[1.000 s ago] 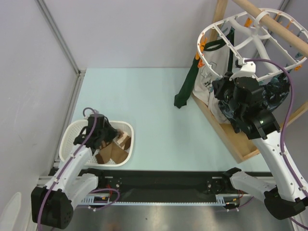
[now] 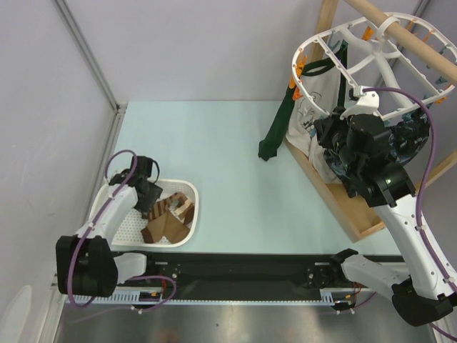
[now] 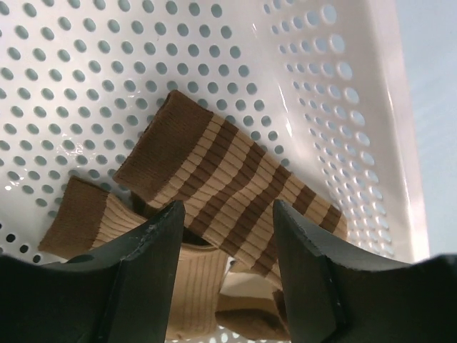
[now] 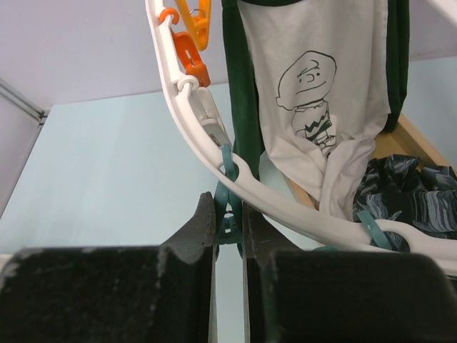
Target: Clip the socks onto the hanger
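Brown striped socks (image 3: pixel 228 179) lie in the white basket (image 2: pixel 193 239) at the left. Over them, in the left wrist view, my left gripper is part open, with an empty gap between its fingertips and the striped sock below. At the round white hanger (image 2: pixel 300 82), on the right, my right gripper is shut on a teal clip (image 4: pixel 228 171) that hangs from the hanger's rim. No sock shows in that clip.
From the hanger hang a cream shirt with dark green sleeves and a cartoon figure (image 4: pixel 307 100) and a dark patterned cloth (image 4: pixel 407 193). Orange clips (image 4: pixel 189 57) sit along its rim. The middle of the pale table (image 2: pixel 221 164) is bare.
Over the basket my left arm has shifted and turned, its gripper ending a little farther back and left. The socks look unmoved. My right arm stays still at the hanger.
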